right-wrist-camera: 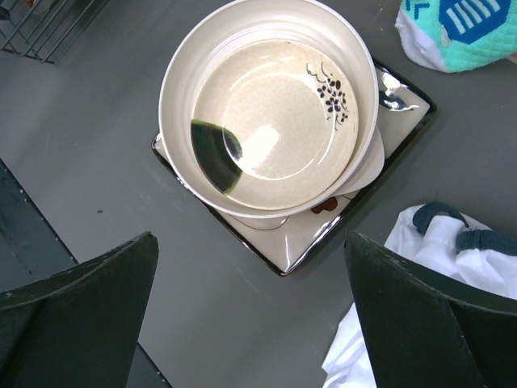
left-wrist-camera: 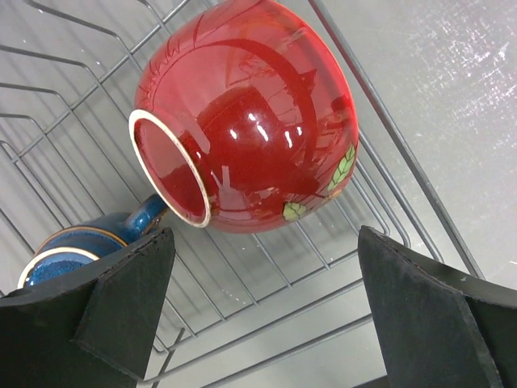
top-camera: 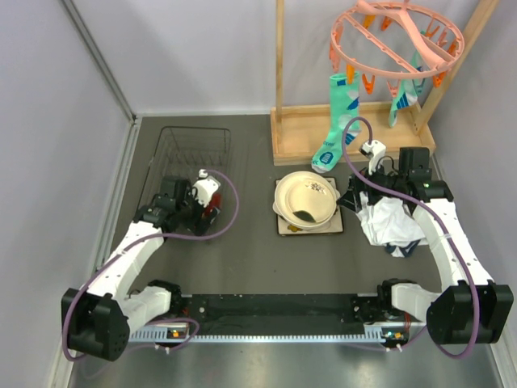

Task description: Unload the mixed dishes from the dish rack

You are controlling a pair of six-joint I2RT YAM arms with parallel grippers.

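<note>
In the left wrist view a glossy red bowl [left-wrist-camera: 250, 113] lies tipped in the wire dish rack [left-wrist-camera: 303, 283], its pale foot ring facing lower left. A dark blue cup [left-wrist-camera: 89, 242] rests beside it, partly hidden by a finger. My left gripper hangs open over the rack's front, with the bowl beyond its fingertips and nothing gripped. From above, the rack [top-camera: 194, 139] stands at the left, the arm covering part of it. My right gripper is open and empty near a cream patterned dish [right-wrist-camera: 275, 121] nested in a larger white bowl, on a square plate [right-wrist-camera: 283, 250].
White cloth [top-camera: 390, 222] lies under and beside the right arm. Behind the stacked dishes stands a wooden frame [top-camera: 303, 141] with a pink hanger [top-camera: 396, 40] and a hanging turquoise sock [top-camera: 338, 121]. Bare table separates the rack from the dishes.
</note>
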